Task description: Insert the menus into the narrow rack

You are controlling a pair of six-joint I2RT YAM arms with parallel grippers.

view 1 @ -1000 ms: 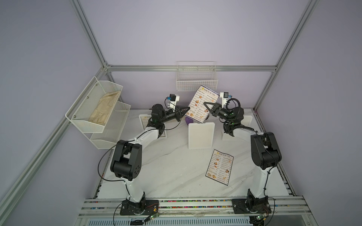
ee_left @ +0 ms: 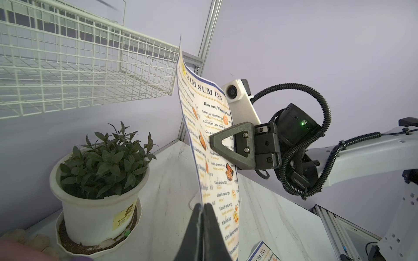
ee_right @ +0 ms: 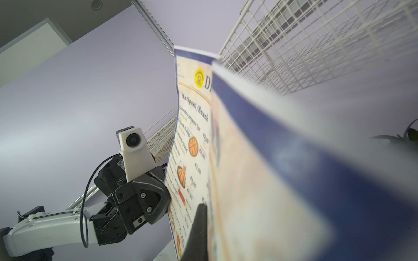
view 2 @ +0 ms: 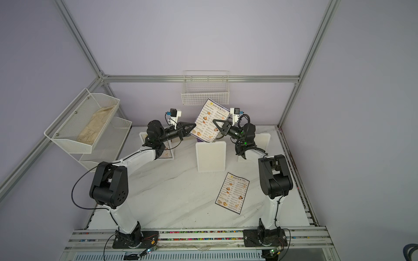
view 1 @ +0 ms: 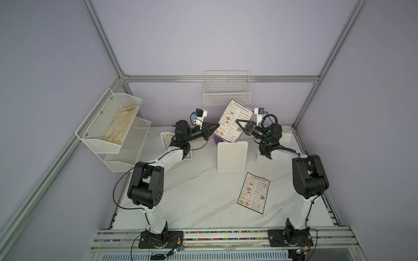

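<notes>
A Dim Sum Inn menu [view 1: 230, 126] hangs tilted in the air at the centre, between my two grippers. My left gripper [view 1: 216, 126] is shut on its lower left edge, and my right gripper [view 1: 239, 123] is shut on its right part. In the right wrist view the sheet [ee_right: 189, 143] is slightly bent. Another menu [view 1: 253, 193] lies flat on the table at front right. A further menu [view 1: 167, 140] stands at the back left, partly behind the left arm. A white upright board [view 1: 231, 157] stands below the held menu.
A wire basket [view 1: 226, 97] is on the back wall, just above the held menu. White bins [view 1: 100, 145] hang at the left. A potted plant [ee_left: 93, 213] stands at the back. Another white board [view 1: 283, 140] is behind the right arm. The table's front middle [view 1: 200, 195] is clear.
The right arm has shifted very slightly to the right at its elbow. The held menu and both grippers are nearly where they were a second ago.
</notes>
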